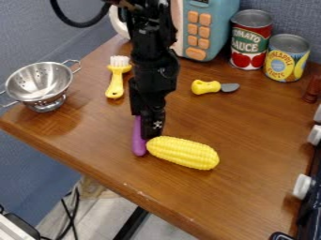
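Note:
My black gripper (152,122) points straight down over the wooden table, its tip low beside a purple-handled fork, whose upper end it covers. A yellow corn cob (185,152) lies just right of that purple item. Whether the fingers are open or closed on the purple item is hidden by the gripper's dark body.
A metal colander (38,86) and yellow brush (116,80) lie left. A yellow-handled tool (206,87), two cans (250,42) and a teal toy appliance (209,28) stand behind. A black object (310,187) lines the right edge. The table's right-centre is clear.

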